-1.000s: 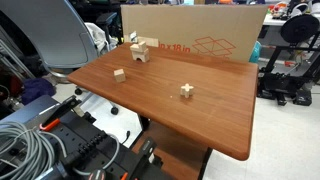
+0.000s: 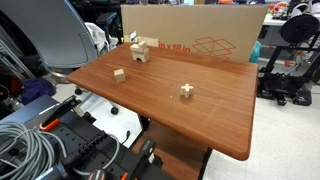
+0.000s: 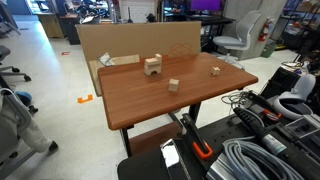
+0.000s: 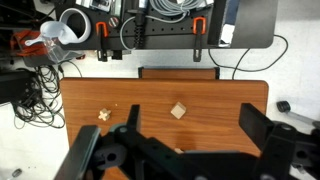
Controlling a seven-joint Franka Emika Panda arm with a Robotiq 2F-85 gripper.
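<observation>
A small pale wooden cube (image 4: 178,111) rests on the brown table (image 4: 225,95), seen between and ahead of my gripper's fingers in the wrist view. A pale cross-shaped piece (image 4: 104,114) lies to the left of it there; exterior view 1 shows this cross (image 2: 186,90) toward the table's near end and the cube (image 2: 119,75) farther left. Closer to the cardboard stands a larger notched wooden block (image 2: 140,48), also plain in exterior view 2 (image 3: 152,66). My gripper is open and empty, above the table. Neither exterior view shows my gripper.
An upright cardboard panel (image 3: 135,42) borders the table's far side. Along the robot's side lie a dark base frame and coiled grey cable (image 3: 250,160). Much of the tabletop is bare.
</observation>
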